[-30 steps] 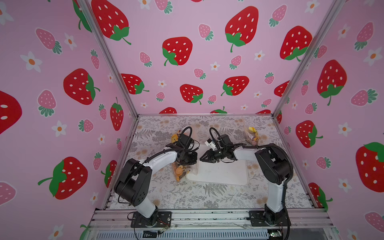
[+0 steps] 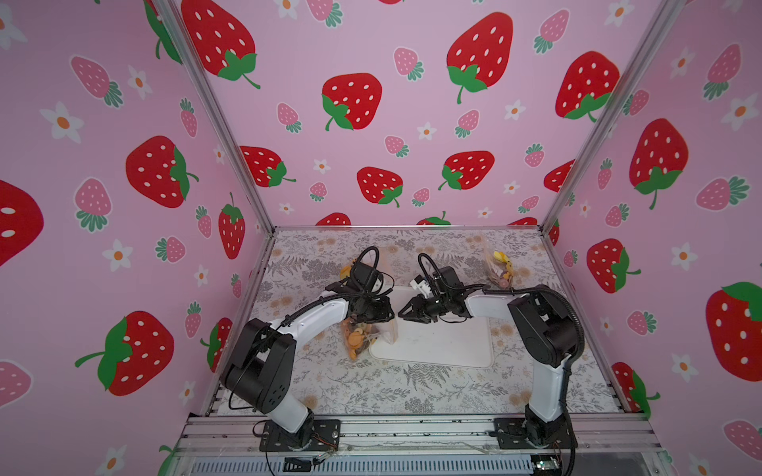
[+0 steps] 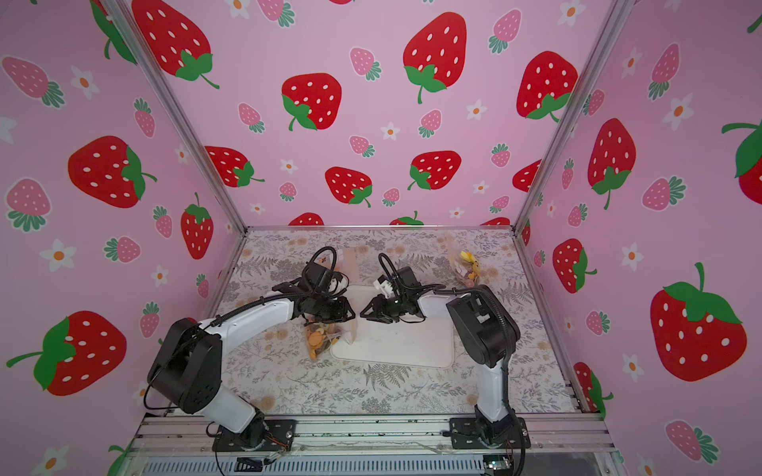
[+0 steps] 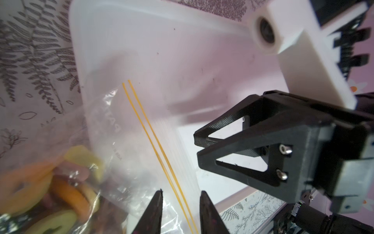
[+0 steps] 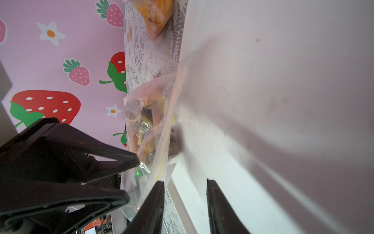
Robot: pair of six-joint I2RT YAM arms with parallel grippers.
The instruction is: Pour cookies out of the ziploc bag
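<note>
A clear ziploc bag (image 4: 116, 152) with two orange seal lines and orange, yellow and brown pieces inside lies over the left end of the white tray (image 2: 436, 345). Its mouth edge stands up off the tray in the right wrist view. My left gripper is open above the seal strip; whether the edge passes between its fingers cannot be told. Just right of the bag's mouth, my right gripper stands open over the tray, holding nothing. The two grippers face each other with a small gap between them.
Another filled bag (image 2: 500, 269) lies at the back right. A further bag (image 5: 155, 15) with orange pieces lies behind the left arm, partly hidden from above. The tray's right part is bare.
My left gripper was slightly lower a moment ago and is now higher, close to the right gripper. The right arm has barely moved.
</note>
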